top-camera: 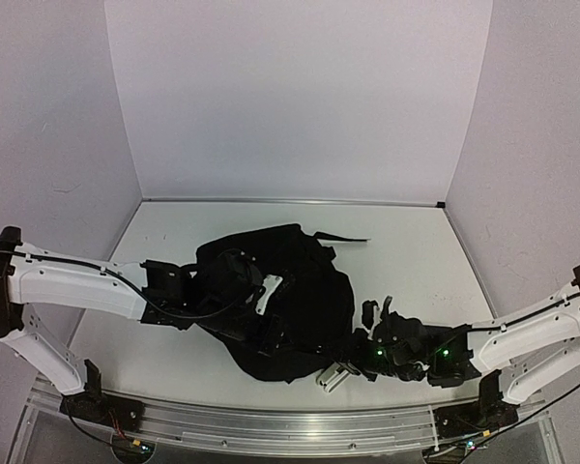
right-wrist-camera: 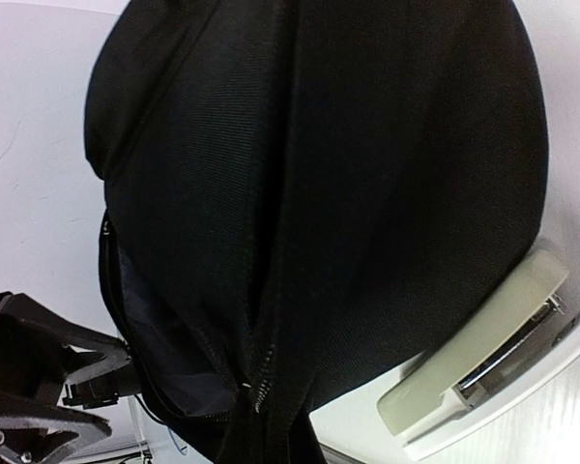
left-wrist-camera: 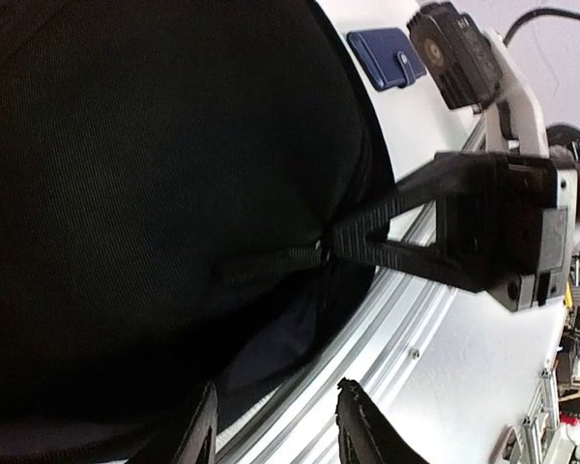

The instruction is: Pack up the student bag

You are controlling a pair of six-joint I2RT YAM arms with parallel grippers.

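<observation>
The black bag (top-camera: 314, 280) lies on the table, its dark mouth (left-wrist-camera: 280, 333) gaping toward the front edge. At the mouth's zipped edge, my right gripper is shut on bag fabric beside the zipper (right-wrist-camera: 264, 377). My left gripper stands open at the other side of the mouth, nothing between its fingers. A white stapler (right-wrist-camera: 478, 353) rests on the table against the bag's front right side. Beyond the right gripper, a dark blue wallet (left-wrist-camera: 387, 58) with a snap strap lies on the table; the right arm hides it from above.
A strap (top-camera: 340, 238) sticks out from the bag's back right. The metal rail (top-camera: 271, 416) runs along the front edge close to both grippers. Behind the bag, the table (top-camera: 406, 227) is clear.
</observation>
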